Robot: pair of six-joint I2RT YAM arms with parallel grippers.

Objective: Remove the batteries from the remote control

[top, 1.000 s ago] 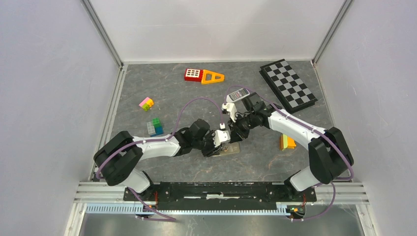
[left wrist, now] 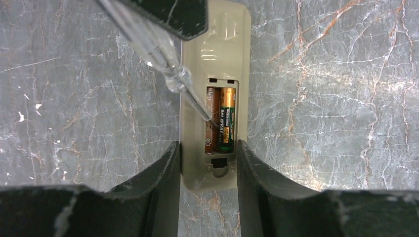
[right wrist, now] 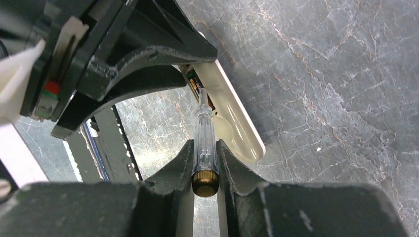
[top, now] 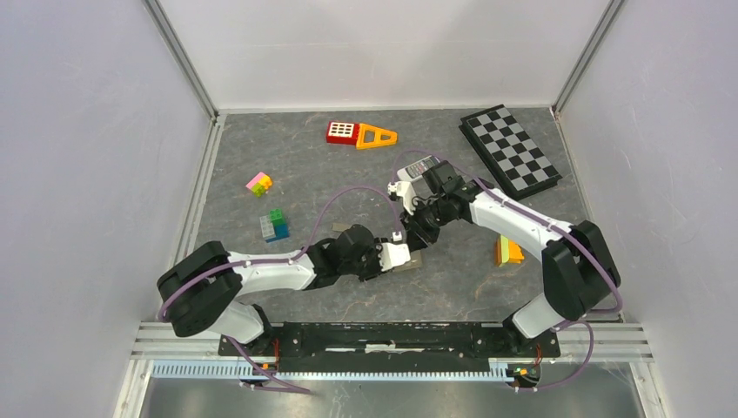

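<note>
The beige remote control (left wrist: 197, 170) lies back side up with its battery compartment uncovered. Two batteries sit side by side in it, a brown one (left wrist: 211, 140) and a green and gold one (left wrist: 228, 116). My left gripper is shut on the remote, its fingers on both long sides near one end. A clear screwdriver with a brass-coloured end (right wrist: 204, 143) is held upright in my right gripper, shut on it. In the left wrist view the screwdriver's tip appears over the brown battery; whether it touches cannot be told.
A checkered board (top: 513, 148) lies at the back right, with a calculator-like keypad (top: 419, 167) near the right arm. Toy bricks (top: 277, 226) are at the left, more bricks (top: 509, 251) at the right. The remote lies at the front middle of the table, under the grippers.
The left gripper has moved a little to the right and toward the front, closer to the right one.
</note>
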